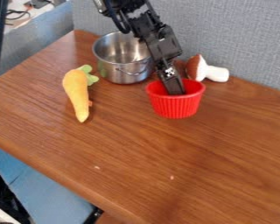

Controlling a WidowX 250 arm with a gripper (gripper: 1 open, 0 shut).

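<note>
My gripper (pixel 171 84) points down into a red ribbed cup (pixel 175 103) near the back of the wooden table. Its fingertips are inside the cup, hidden by the rim, so what is between them cannot be seen. A steel pot (pixel 122 67) stands just left of the cup. A white and brown toy (pixel 209 72) lies behind the cup to the right. A yellow carrot-like toy (pixel 77 94) with a green top lies on the left part of the table.
The grey wall (pixel 241 39) runs along the back edge. The front and right of the wooden table (pixel 154 175) are clear. The table's left edge drops to a blue surface below.
</note>
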